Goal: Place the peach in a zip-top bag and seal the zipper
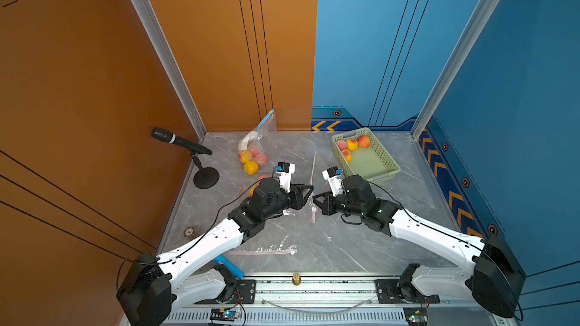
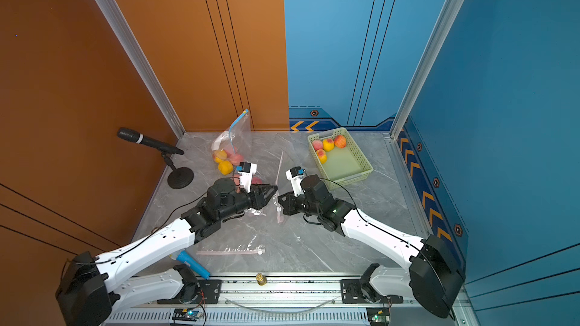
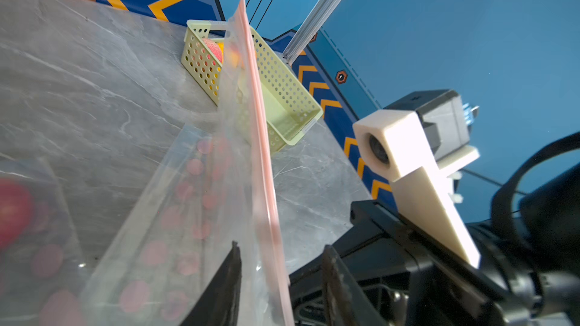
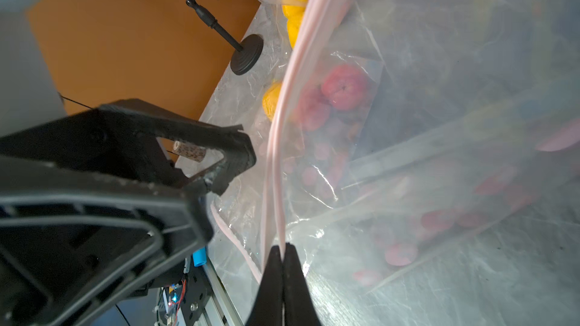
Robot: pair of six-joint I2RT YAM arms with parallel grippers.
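A clear zip bag with pink dots and a pink zipper strip [image 3: 261, 151] stands upright between my grippers at mid-table. My right gripper is shut on the lower end of that strip. My left gripper stands open around the same strip, opposite the right one; whether it touches is unclear. Peaches [image 1: 351, 144] lie in a green basket [image 1: 380, 172] at the back right. More fruit in clear bags [image 1: 253, 155] is at the back left, some hidden behind my left arm.
A microphone on a stand [image 1: 206, 176] is at the left. Another flat bag strip [image 1: 259, 252] and a blue roll [image 2: 192, 262] lie at the front left. The right front of the table is clear.
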